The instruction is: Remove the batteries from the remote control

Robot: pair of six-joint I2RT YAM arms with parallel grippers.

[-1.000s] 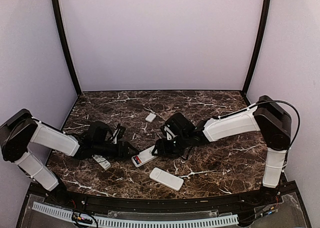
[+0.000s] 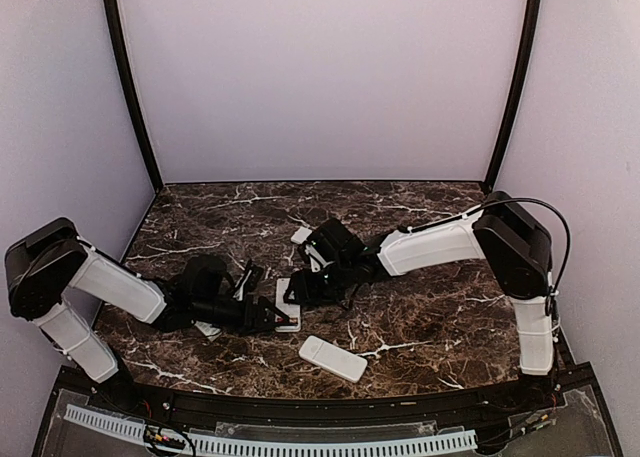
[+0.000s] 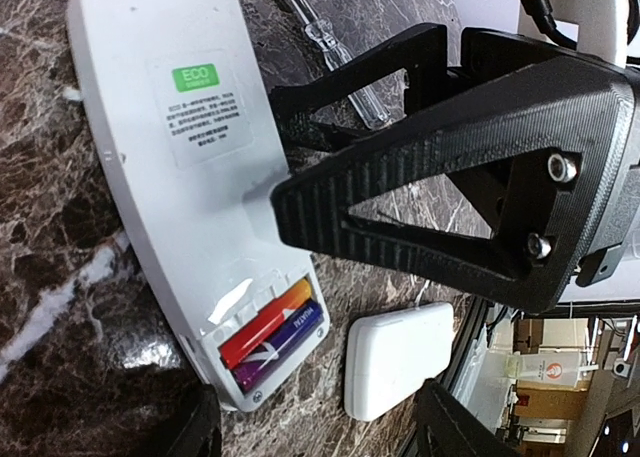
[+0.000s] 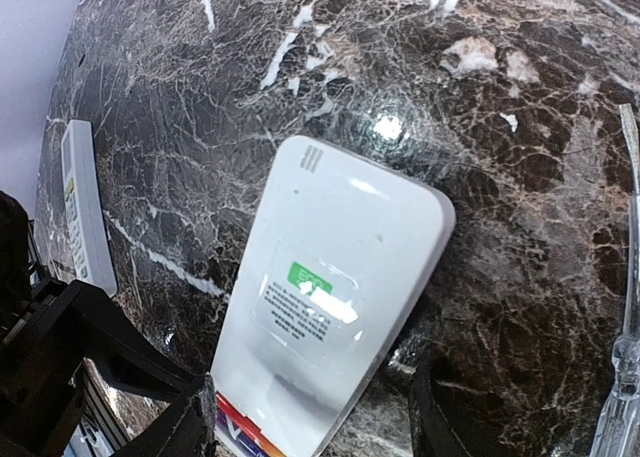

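Observation:
The white remote (image 3: 200, 177) lies back up between my grippers, its open compartment showing a red battery (image 3: 255, 332) and a purple battery (image 3: 280, 347). My left gripper (image 2: 268, 317) is at its compartment end, fingers apart in the left wrist view. My right gripper (image 2: 302, 282) reaches over the other part of the remote, its fingers apart at either side of it near the lower edge of the right wrist view. I see nothing clearly held.
A second white device (image 2: 332, 357) lies in front. A small white piece (image 2: 300, 234) sits behind, another remote (image 4: 85, 207) at left, and a clear screwdriver (image 4: 625, 377) beside the remote.
The remote has swung from slanted to nearly upright in the top view. My right gripper moved left and back; my left moved slightly right and toward the front.

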